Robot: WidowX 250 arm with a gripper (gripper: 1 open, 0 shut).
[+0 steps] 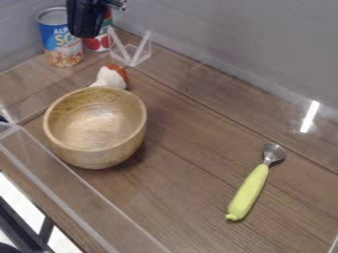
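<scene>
My gripper (90,20) is at the top left edge, dark and mostly out of frame, above two cans: a blue soup can (61,38) and a red-and-white can (99,38) partly behind it. Whether its fingers hold anything is hard to see. A wooden bowl (95,127) sits at the left of the counter, with a white-and-red object (111,79) just behind it. A spoon-like utensil with a yellow-green handle (248,189) lies at the right.
The middle of the wooden counter (199,138) is clear. A pale wall (251,49) bounds it at the back. A clear, angular object stands beside the cans.
</scene>
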